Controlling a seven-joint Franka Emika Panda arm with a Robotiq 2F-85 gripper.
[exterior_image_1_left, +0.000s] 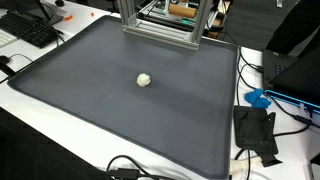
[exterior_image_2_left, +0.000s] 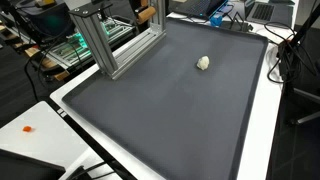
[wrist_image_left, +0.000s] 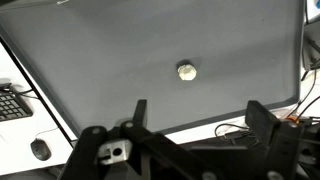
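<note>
A small pale, off-white lump (exterior_image_1_left: 143, 79) lies alone on the dark grey mat (exterior_image_1_left: 190, 115). In exterior view 2 the same lump (exterior_image_2_left: 203, 62) is toward the far right part of the mat. From the wrist view I look down on the lump (wrist_image_left: 187, 72), which is ahead of my fingertips and apart from them. My gripper stands wide open, its two dark fingers far apart with nothing between them. Neither exterior view clearly shows the gripper.
The mat is otherwise bare. A metal frame (exterior_image_1_left: 160, 32) stands at its far edge. Beyond the mat are a keyboard (exterior_image_1_left: 34, 29), a blue item (exterior_image_1_left: 257, 98) and loose cables. A black mouse (wrist_image_left: 40, 150) shows at lower left in the wrist view.
</note>
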